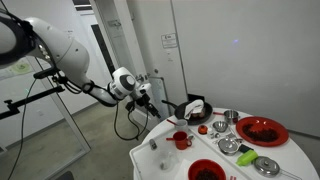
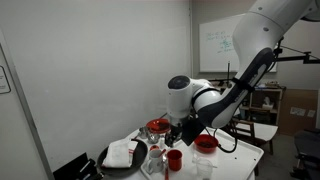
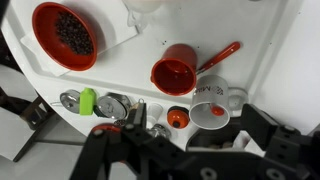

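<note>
My gripper (image 1: pixel 147 101) hangs above the left back edge of the white table, with its fingers open and nothing between them. In the wrist view its dark fingers stand wide apart at the lower edge. Beyond them are a white mug (image 3: pixel 203 92) with lettering and a red mug (image 3: pixel 175 72). A red-handled utensil (image 3: pixel 220 57) lies beside the two mugs. Next to the white mug sits a small tomato-red round thing (image 3: pixel 178 118). A red bowl (image 3: pixel 62 62) holding dark beans is at the upper left of that view.
At the table's back is a black pan (image 1: pixel 183 110) with a white cloth (image 1: pixel 195 106). A wide red dish (image 1: pixel 283 135), a metal lid (image 1: pixel 266 166), a green item (image 1: pixel 246 157) and several metal pots crowd the right side. The front left tabletop is mostly bare.
</note>
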